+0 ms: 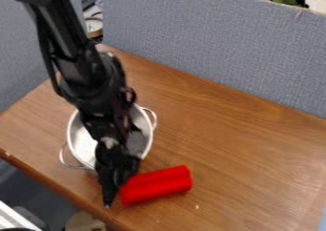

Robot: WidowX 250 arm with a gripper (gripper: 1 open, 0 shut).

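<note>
My black gripper (112, 189) reaches down to the table's near left, its tip at the left end of a red cylinder (159, 182) lying on its side. Whether anything is between the fingers is hard to see; the fingers look shut. Behind the arm, partly hidden by it, sits a silver metal pot with two wire handles (144, 130).
The wooden table (242, 139) is clear to the right. Grey padded walls (216, 44) border it at the back and left. The table's edge runs along the lower left, close to my gripper.
</note>
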